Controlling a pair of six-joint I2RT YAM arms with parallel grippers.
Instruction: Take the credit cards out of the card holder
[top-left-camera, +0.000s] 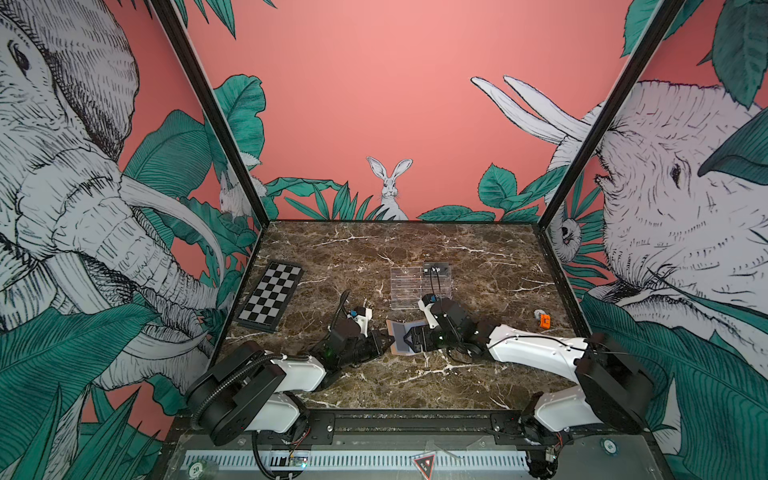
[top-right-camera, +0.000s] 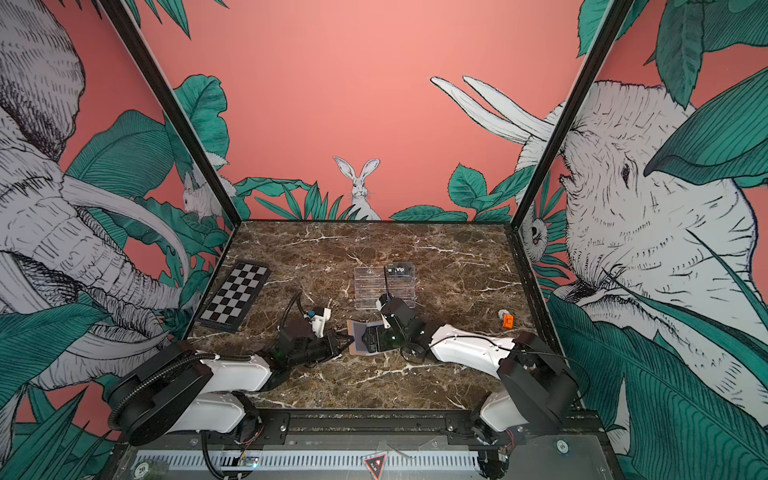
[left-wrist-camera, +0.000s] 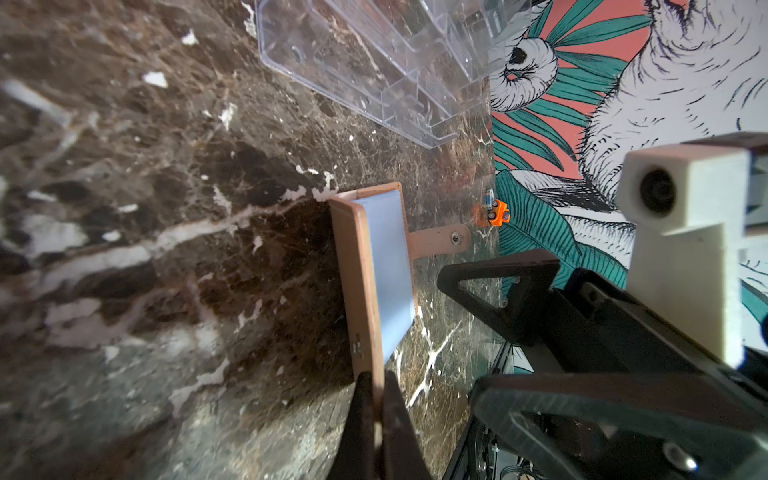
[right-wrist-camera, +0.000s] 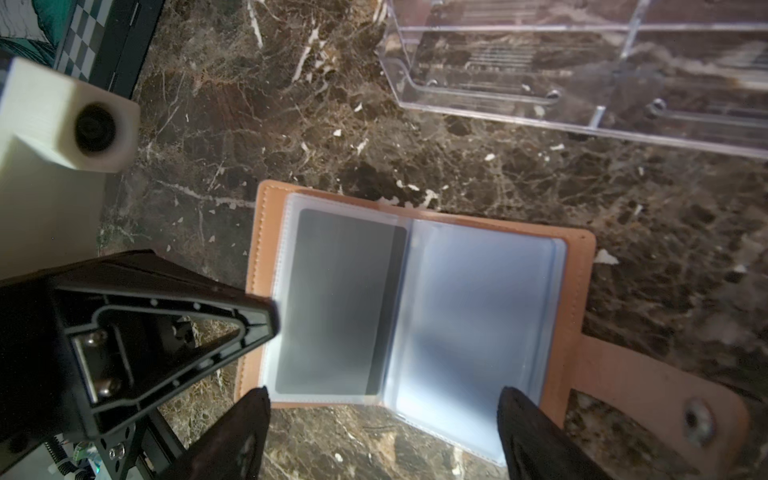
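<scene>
The tan card holder (right-wrist-camera: 580, 272) lies spread open, a strap with a snap sticking out at its right. Its left sleeve (right-wrist-camera: 336, 304) looks grey and its right sleeve (right-wrist-camera: 480, 328) pale blue; I cannot tell how many cards are inside. My left gripper is shut on the holder's left cover edge, which stands tilted up from the table. Above the holder, my right gripper is open, fingers spread over the sleeves with nothing held between them. From the top left view, the right gripper (top-left-camera: 410, 339) hides much of the blue sleeve.
Behind the holder stands a clear divided tray (top-left-camera: 405, 289) with a black "Vip" card (top-left-camera: 436, 269) at its far right. A checkered board (top-left-camera: 272, 294) is at the left, a small orange item (top-left-camera: 545, 321) at the right. The front table is bare.
</scene>
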